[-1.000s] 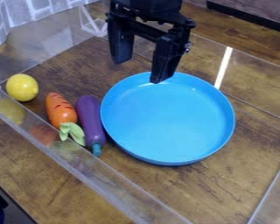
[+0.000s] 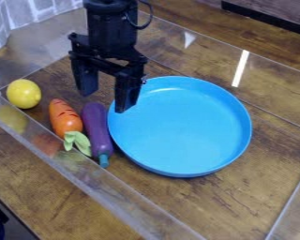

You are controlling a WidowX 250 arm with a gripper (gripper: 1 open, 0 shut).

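Note:
My black gripper (image 2: 108, 80) is open, hanging over the upper left of the table with empty space between its two fingers, just above the purple eggplant and the carrot. A blue plate (image 2: 180, 131) lies at the centre right. The eggplant (image 2: 97, 131) lies upright in the picture along the plate's left side. An orange toy carrot (image 2: 67, 120) with a pale green top is left of the eggplant, and a yellow lemon (image 2: 23, 94) sits further left.
A clear plastic wall runs diagonally along the near left side, and others stand at the back left and right edge. The wooden table (image 2: 228, 197) is bare at the front right and behind the plate.
My gripper has moved left and down, from over the back of the plate to above the eggplant and carrot. The objects on the table look unmoved.

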